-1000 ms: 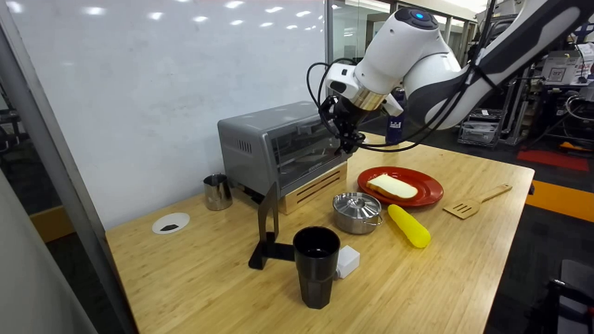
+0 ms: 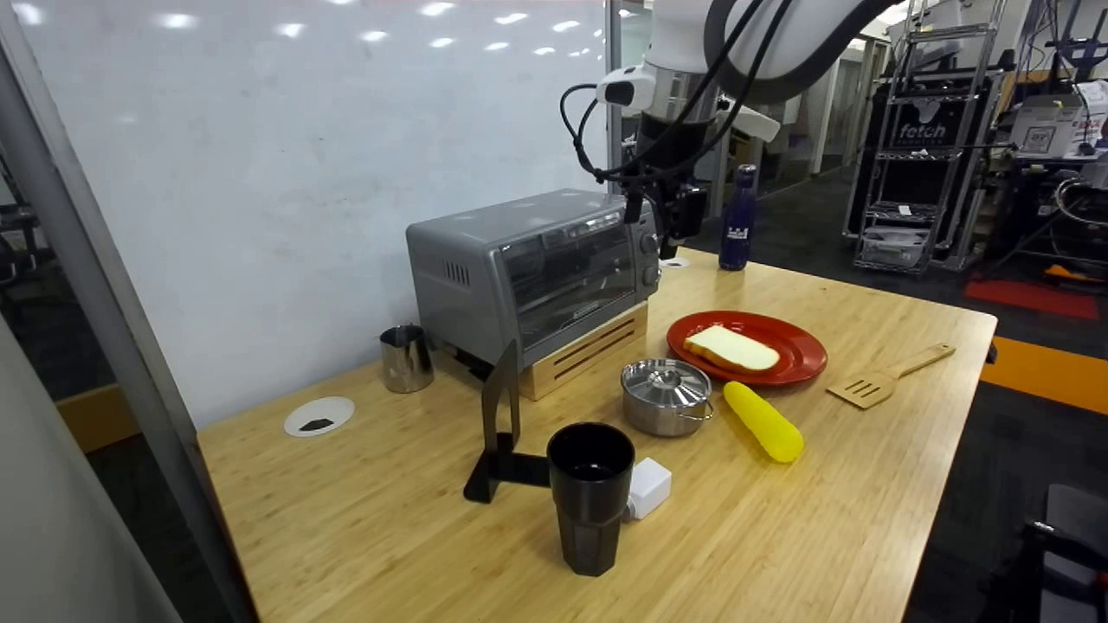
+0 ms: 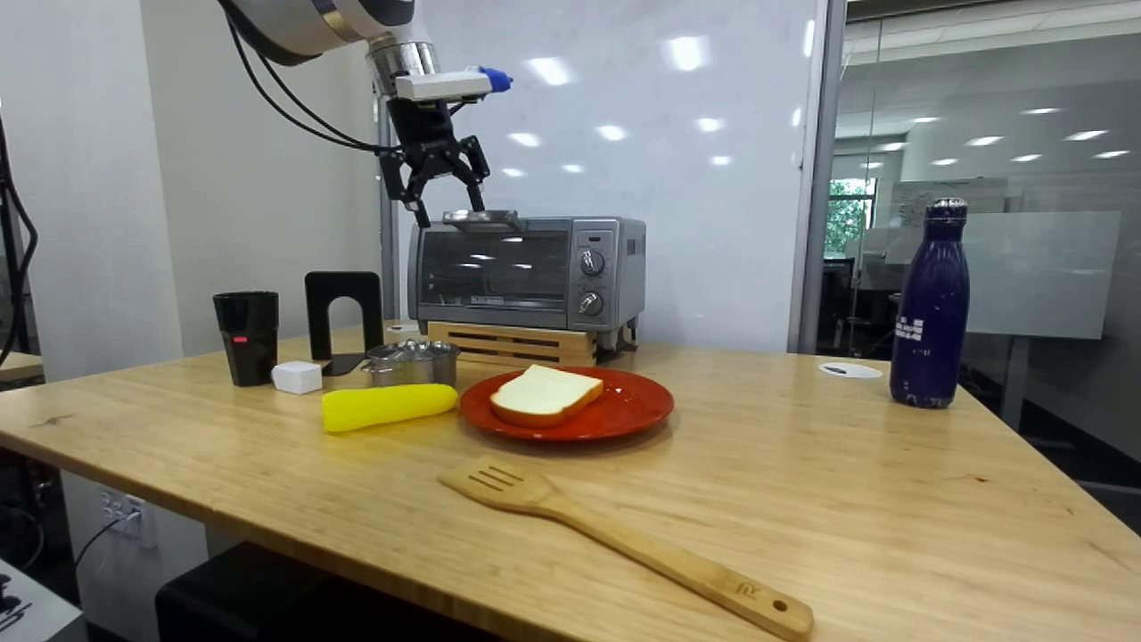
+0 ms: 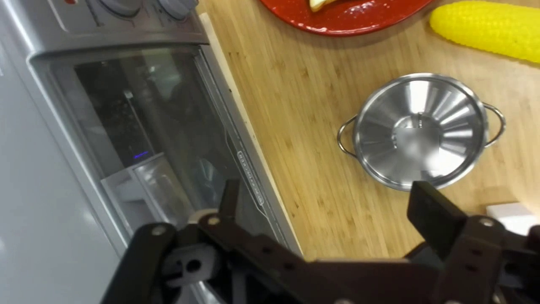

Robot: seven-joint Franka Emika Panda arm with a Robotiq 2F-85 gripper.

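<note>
My gripper is open, its fingers wide apart with nothing between them. It hangs high, near the front top of the grey toaster oven (image 3: 631, 246), and points down. The oven's glass door (image 4: 172, 101) looks closed. A flat silvery piece (image 3: 481, 220) shows beside one fingertip; I cannot tell whether it belongs to the oven. In front of the oven, the lidded steel pot (image 4: 420, 131) stands below the gripper. A slice of bread (image 2: 732, 349) lies on the red plate (image 2: 800, 358). Beside the plate is a yellow corn cob (image 2: 763, 420).
A wooden spatula (image 3: 631, 540) lies near the front edge. The blue bottle (image 3: 931, 310) stands at the far right. Around the pot are a black cup (image 2: 589, 498), a white block (image 2: 650, 488) and a black stand (image 2: 499, 426); a steel pitcher (image 2: 405, 359) is beside the oven.
The arm has swung from a slanted pose to a more upright one, and the gripper now points downward near the oven's front. The things on the table have not moved.
</note>
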